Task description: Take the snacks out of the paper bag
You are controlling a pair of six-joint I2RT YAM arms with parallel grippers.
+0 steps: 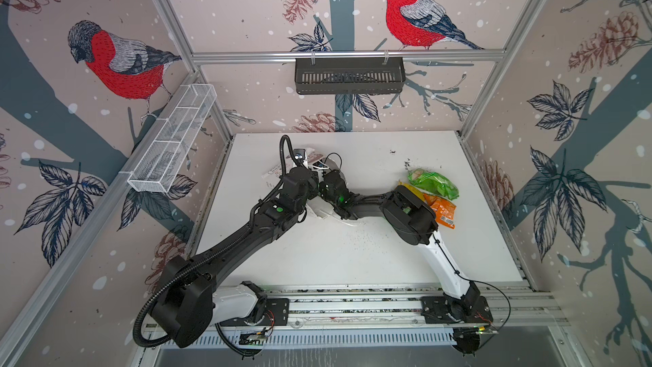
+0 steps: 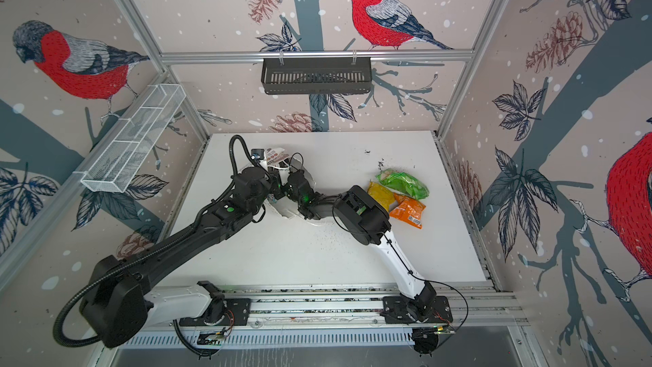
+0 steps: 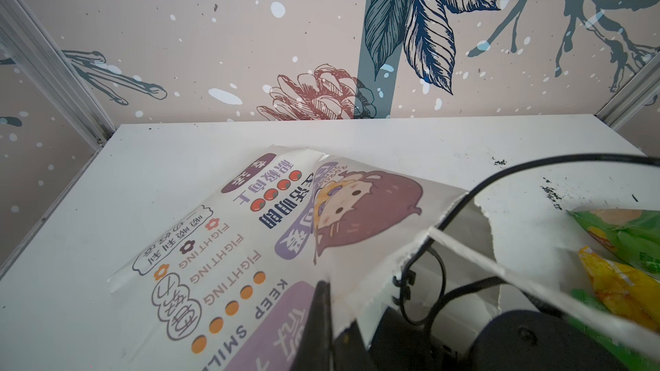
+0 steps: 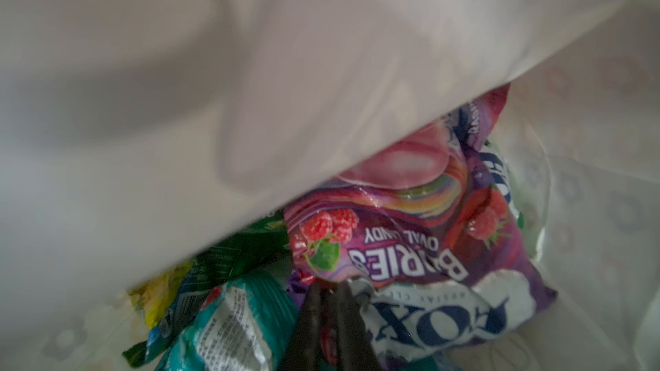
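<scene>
The printed paper bag lies on the table, partly hidden by both arms in the top views. My left gripper is shut at the bag's upper rim, with only thin paper visible at its fingers. My right gripper is inside the bag, its fingertips low against a purple Fox's berries candy pack; whether it is open or shut is unclear. A teal pack and green and yellow packs lie beside it inside.
Green, yellow and orange packs lie at the table's right. The front and left table are clear. A dark basket hangs on the back wall, a white rack on the left.
</scene>
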